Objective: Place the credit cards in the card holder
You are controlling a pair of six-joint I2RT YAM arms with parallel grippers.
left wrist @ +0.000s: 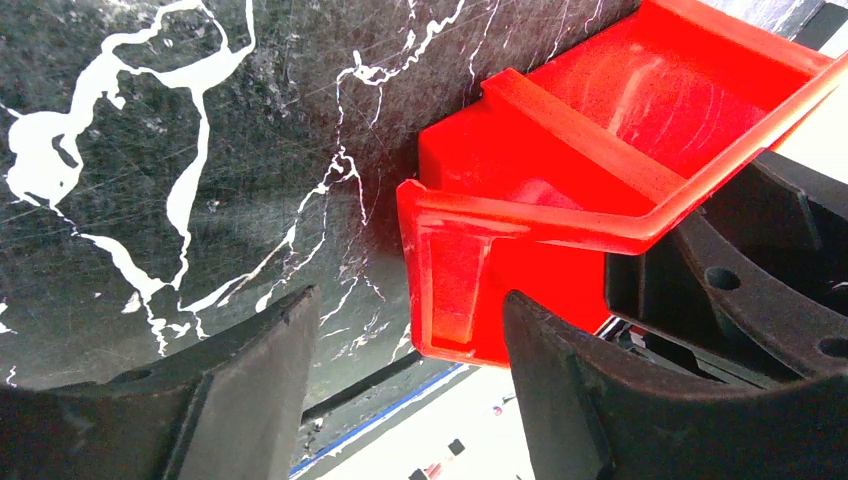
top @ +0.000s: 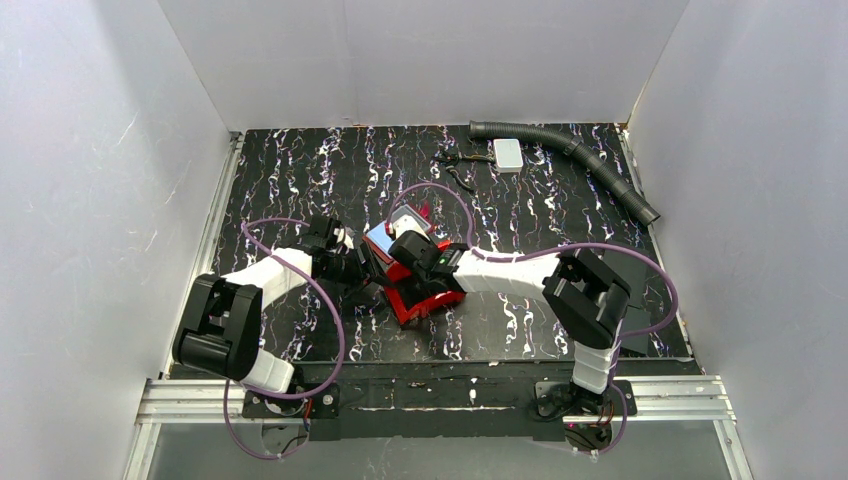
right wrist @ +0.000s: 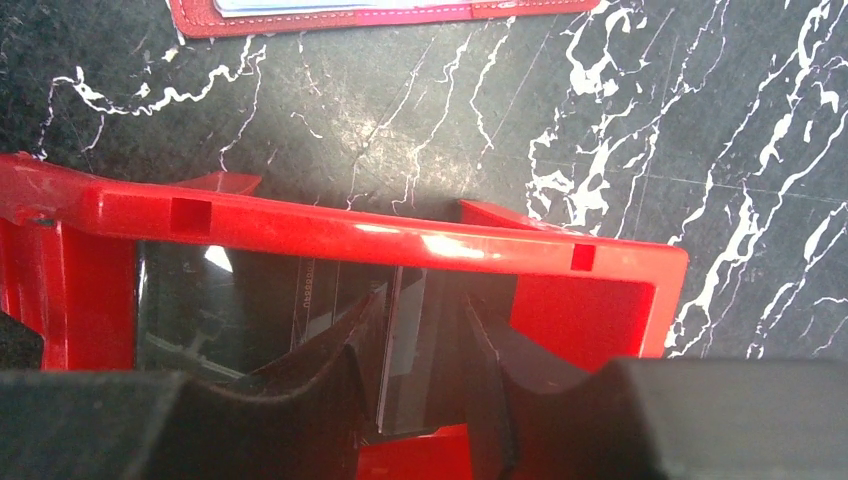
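Note:
A red holder (right wrist: pixel 585 310) stands at the table's middle, with clear and dark flat cards (right wrist: pixel 240 300) inside it. My right gripper is over the holder, its fingers apart around the upright edges of the cards. My left gripper is at the holder's left end; in its wrist view the tips are apart near the red wall, and I cannot make out what is between them. A red wallet with light cards (right wrist: pixel 380 10) lies just behind the holder.
Pliers (top: pixel 455 158), a small white box (top: pixel 507 155) and a long dark hose (top: pixel 560 145) lie at the back right. Dark flat panels (top: pixel 625 270) lie at the right edge. The table's back left is clear.

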